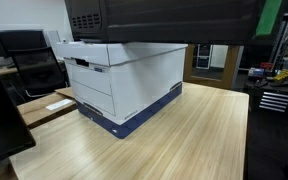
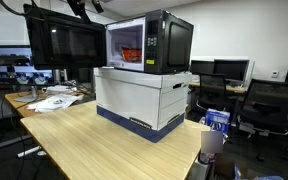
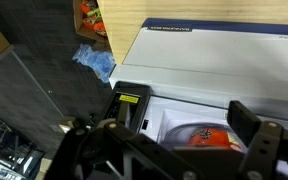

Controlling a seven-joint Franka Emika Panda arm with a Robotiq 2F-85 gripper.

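Observation:
A microwave [image 2: 169, 42] stands on a white box with its dark door [image 2: 64, 50] swung open to the left. Inside it, a red-orange item [image 2: 132, 55] shows; the wrist view has that red item [image 3: 212, 137] on a pale round surface, partly covered by gripper parts. My gripper is open, its two dark fingers wide apart at the bottom of the wrist view, and nothing shows held between them. The arm is only partly seen, at the top of exterior view 2, above the open door. In exterior view 1 the microwave's dark side fills the top edge.
A white storage box with a blue base [image 1: 124, 127] carries the microwave. Bare wooden tabletop [image 1: 184, 135] lies in front. A blue-and-white package [image 2: 216, 121] and a white cylinder [image 2: 211, 143] are near the table's right edge.

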